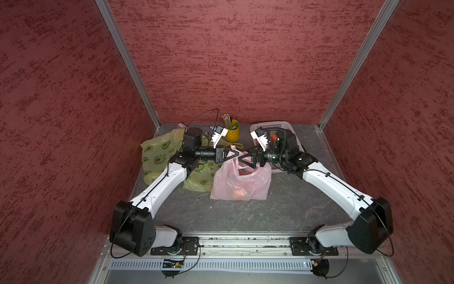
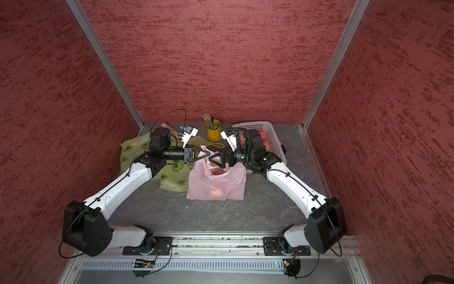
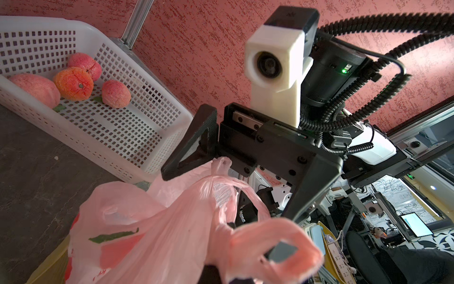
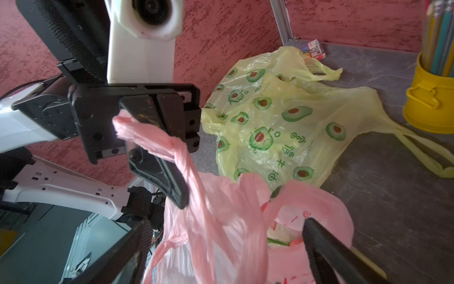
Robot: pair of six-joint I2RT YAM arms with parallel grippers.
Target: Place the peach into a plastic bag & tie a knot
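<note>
A pink translucent plastic bag (image 1: 227, 182) stands on the table with its top pulled up between my two grippers. An orange-yellow patch (image 1: 240, 193) shows dimly through its lower front, likely the peach. In the right wrist view, the left gripper is shut, a twisted pink handle (image 4: 186, 170) running up along its fingers; in its own wrist view the tips are hidden by plastic. Facing it, the right gripper stands open, its fingers (image 3: 191, 146) apart on either side of a gathered strand (image 3: 220, 165) of the bag, not closed on it.
A white basket (image 3: 108, 156) with several peaches (image 3: 73, 84) stands behind the right gripper. A yellow-green avocado-print bag (image 4: 279, 123) spreads flat at the left. A yellow pencil cup (image 1: 232, 134) is at the back. The table front is clear.
</note>
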